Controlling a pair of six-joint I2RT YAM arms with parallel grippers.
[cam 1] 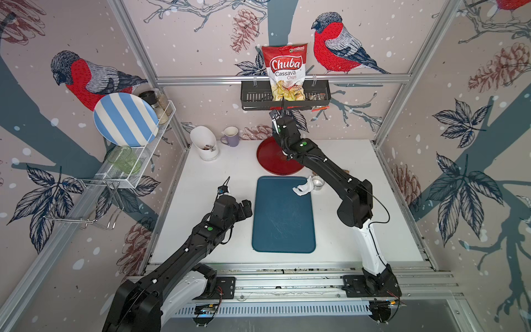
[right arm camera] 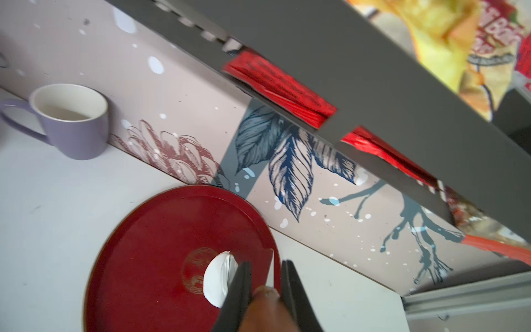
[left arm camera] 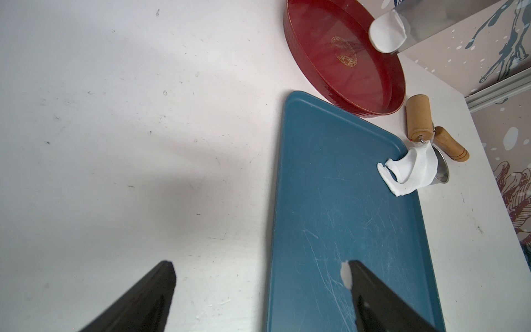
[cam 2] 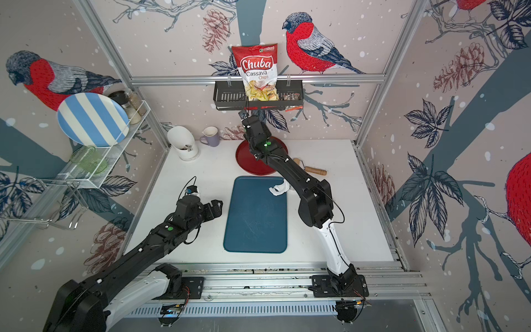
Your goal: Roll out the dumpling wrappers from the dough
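Note:
My right gripper is shut on the brownish handle [right arm camera: 268, 312] of a knife over the round red tray [right arm camera: 149, 265]. In the left wrist view its broad metal blade [left arm camera: 442, 21] shows at the top right, a rounded piece of white dough [left arm camera: 387, 32] against its end. My left gripper stands open and empty, left of the blue board [cam 1: 283, 215]. A curved white dough strip [left arm camera: 414, 168] lies over the board's far right corner, against a small metal bowl [left arm camera: 442, 170]. Beside the bowl is a wooden rolling pin [left arm camera: 419, 119].
Above the red tray, a dark hanging shelf [cam 1: 257, 99] carries a chips bag [cam 1: 284, 72]. A purple mug [cam 1: 230, 136] and a white container [cam 1: 204, 142] stand at the back left. The blue board's surface is mostly bare, and the table's right side is clear.

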